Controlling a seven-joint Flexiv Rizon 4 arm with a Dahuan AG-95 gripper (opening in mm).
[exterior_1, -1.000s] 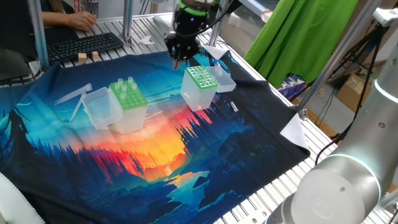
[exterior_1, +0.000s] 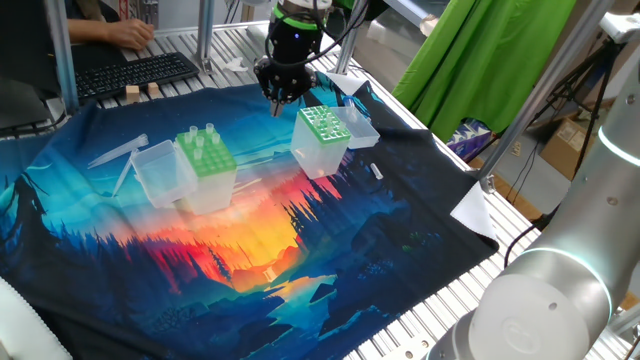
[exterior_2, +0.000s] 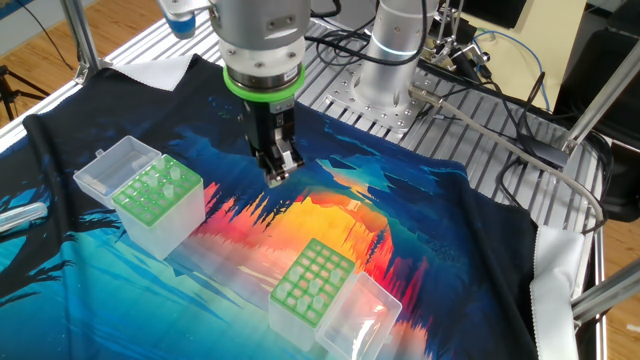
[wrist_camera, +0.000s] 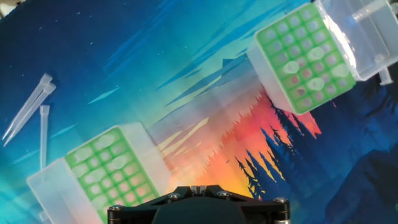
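Observation:
My gripper shows at the bottom middle of the wrist view, its fingertips together and nothing visible between them. In exterior view 2 the same gripper hangs above the cloth, apart from both tip boxes. One clear box with a green grid top lies at the lower left of the wrist view; several translucent tips stand in it. A second green-topped box is at the upper right, with several pale tips in its grid. In exterior view 1 they appear as the left box and the right box.
Each box has its clear lid hinged open. Loose tips lie on the printed cloth. A keyboard and a person's hand are at the far left. Much of the cloth's middle is bare.
In exterior view 1 my gripper has shifted slightly left and down over the last second. The boxes and loose tips have stayed put.

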